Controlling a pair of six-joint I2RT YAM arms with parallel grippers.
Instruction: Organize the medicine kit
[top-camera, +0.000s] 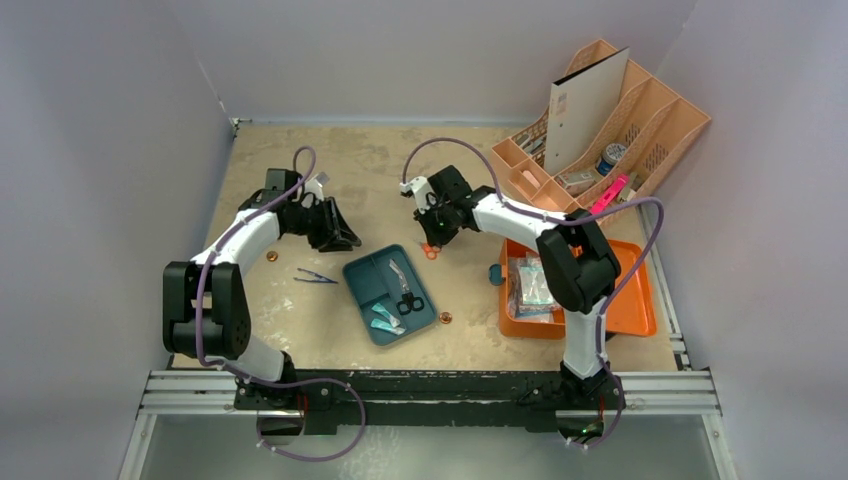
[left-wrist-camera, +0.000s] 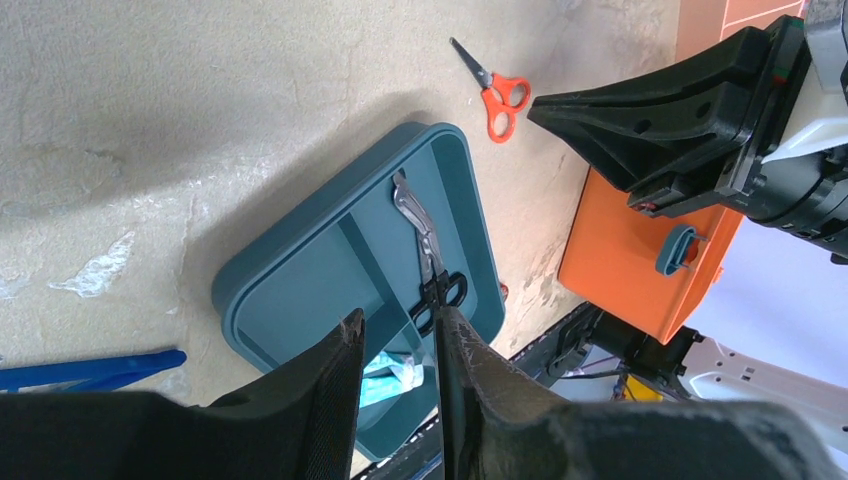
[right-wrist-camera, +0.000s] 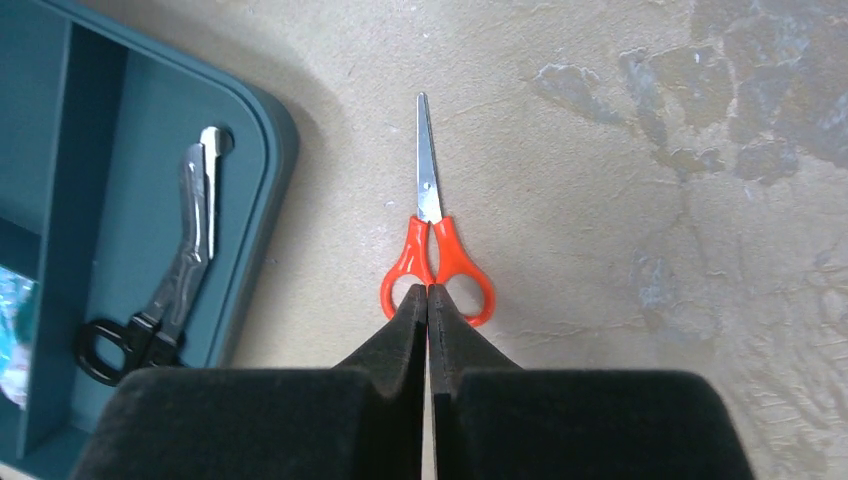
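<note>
On the table lies a pair of orange-handled scissors (right-wrist-camera: 452, 252), flat, blades away from my right gripper. That gripper is shut with nothing between its fingers; its tips overlap the handle loops in the right wrist view, and the left wrist view shows the scissors (left-wrist-camera: 499, 98) just off those tips. The teal tray (top-camera: 362, 310) holds black-handled shears (top-camera: 404, 285) and small blue-white packets (top-camera: 387, 322). My left gripper is open and empty, above the table near the tray. Blue tweezers (top-camera: 316, 278) lie left of the tray.
An orange box (top-camera: 508, 324) with packets inside and its lid (top-camera: 632, 290) sits under the right arm. A peach organizer (top-camera: 655, 125) fills the back right corner. Small round brown items (top-camera: 445, 317) lie near the tray. The table's back middle is clear.
</note>
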